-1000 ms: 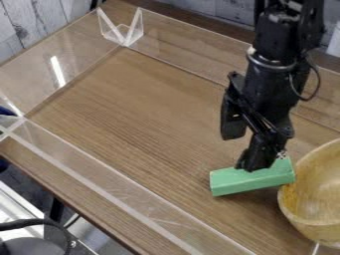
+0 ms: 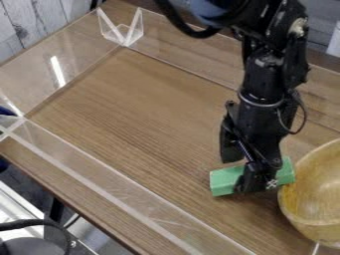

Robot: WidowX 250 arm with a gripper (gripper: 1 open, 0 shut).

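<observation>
A green block lies on the wooden surface at the lower right, beside a yellow bowl. My black gripper hangs from the arm at the top and reaches down over the block, its lower parts covering much of the block's middle. The gripper is open; whether its fingers touch the block is unclear.
The yellow bowl takes up the right edge. A clear plastic piece stands at the upper left. A black cable lies at the bottom left corner. The middle and left of the wooden surface are clear.
The gripper has moved down onto the green block, covering more of it than before. The block and bowl look nearly unmoved.
</observation>
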